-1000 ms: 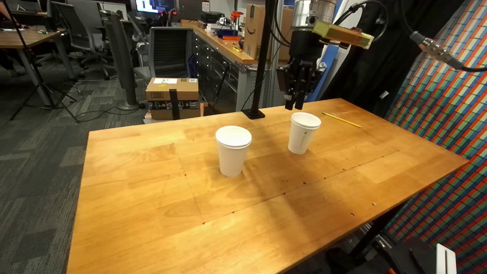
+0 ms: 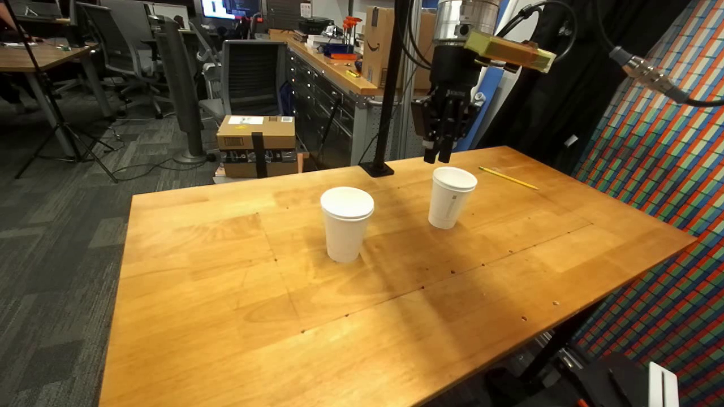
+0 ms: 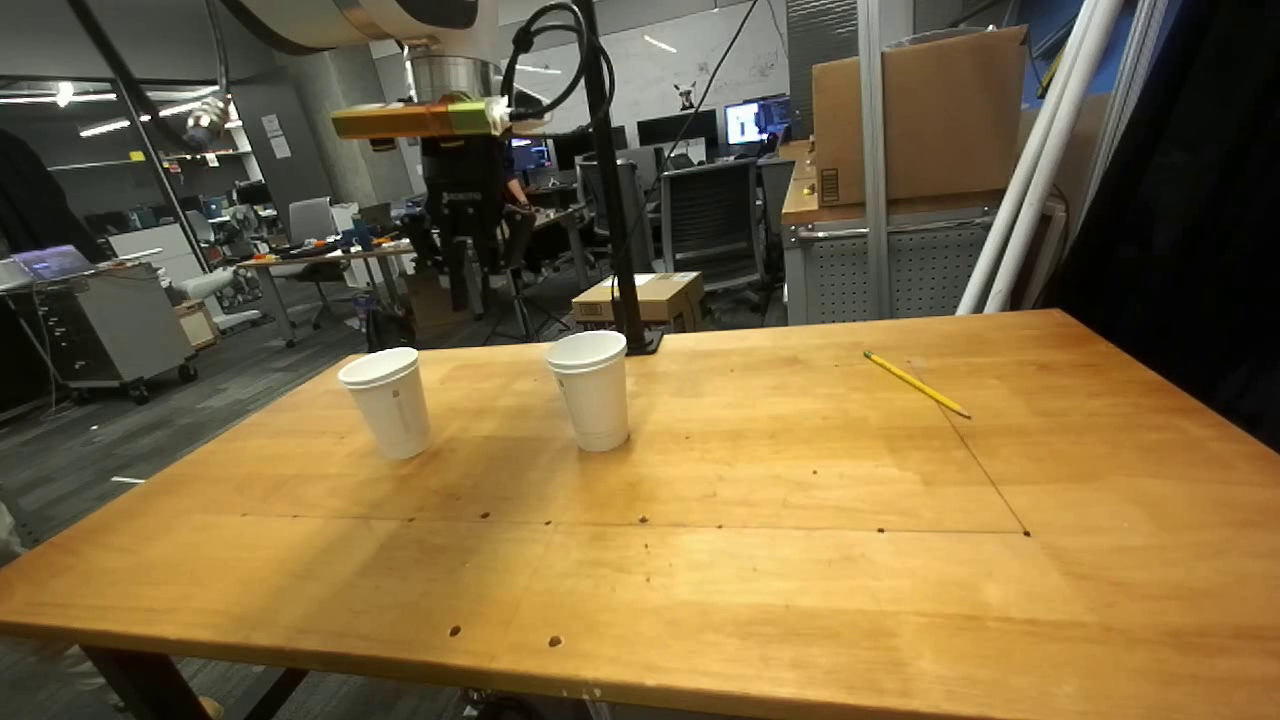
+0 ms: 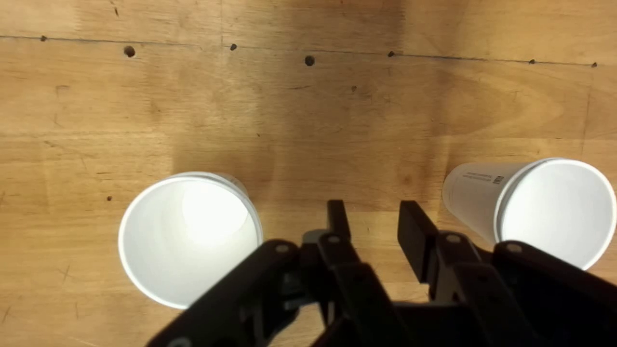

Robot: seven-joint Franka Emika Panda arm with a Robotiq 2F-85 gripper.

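Note:
Two white paper cups stand upright and apart on the wooden table: a left cup (image 2: 346,227) and a right cup (image 2: 451,198) in exterior view 1. Above the table hangs my gripper (image 2: 438,155), clear of both cups. Seen from the wrist, the gripper is open, with bare tabletop showing between its fingers. One cup (image 4: 188,243) lies left of the fingers in that view, its empty inside visible. Opposite it is the other cup (image 4: 558,211), partly covered by the gripper. Exterior view 2 also shows both, a left cup (image 3: 390,408) and a right cup (image 3: 593,396).
A yellow pencil (image 2: 509,177) lies on the table, to the right of the cups in both exterior views. A black post (image 2: 377,168) rises at the table's back edge. The front of the tabletop (image 3: 768,612) is clear.

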